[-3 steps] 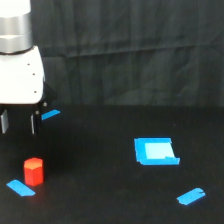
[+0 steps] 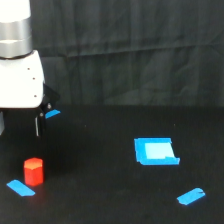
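A small red block (image 2: 34, 172) stands on the black table at the lower left. Above it and toward the back hangs my gripper (image 2: 20, 124), under the white hand at the left edge of the view. Its dark fingers (image 2: 39, 125) are spread apart, with nothing visible between them. The left finger is partly cut off by the frame edge and hard to make out. There is a clear gap between the fingers and the block.
A white square (image 2: 158, 151) framed in blue tape (image 2: 139, 148) lies to the right on the table. Blue tape strips mark the front left (image 2: 20, 188) and front right (image 2: 190, 196). The middle of the table is clear.
The white hand sits slightly lower, and the fingers appear farther apart than before. The red block has not moved.
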